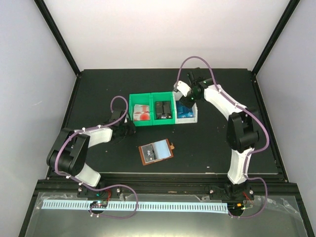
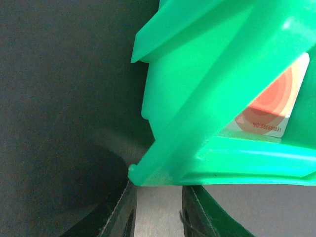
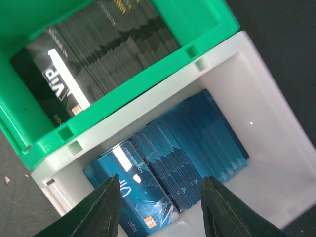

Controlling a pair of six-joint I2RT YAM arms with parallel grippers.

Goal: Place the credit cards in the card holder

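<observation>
The card holder (image 1: 148, 154), a brown folding case with a dark card on its left half, lies open on the table. Red-and-white cards (image 1: 141, 112) fill the left green bin (image 1: 131, 106). My left gripper is at that bin's near-left corner, the rim filling the gap at its fingertips; the rim partly hides the tips. Black cards (image 3: 106, 49) sit in the middle green bin (image 3: 205, 22). Above the white bin (image 3: 256, 94), my right gripper is open, its fingers either side of the row of blue cards (image 3: 173, 153), with nothing held.
The three bins stand side by side across the middle of the black table (image 1: 207, 153). Clear table surrounds the card holder and lies behind the bins. Purple hoses (image 1: 217, 84) loop above both arms.
</observation>
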